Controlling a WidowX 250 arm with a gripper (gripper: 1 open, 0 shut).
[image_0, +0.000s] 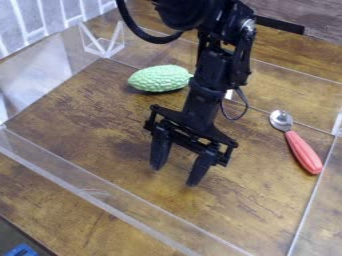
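Observation:
My black gripper (181, 168) hangs low over the middle of the wooden table, its two fingers spread open with bare wood showing between them. Behind it to the left lies a bumpy light green oval object (154, 80). On the right rests a red-handled utensil (299, 150) with a metal head, apart from the gripper.
Clear plastic walls (100, 200) edge the work area. A small white item behind the arm is mostly hidden. The wooden table (80, 130) is bare to the left of and in front of the gripper.

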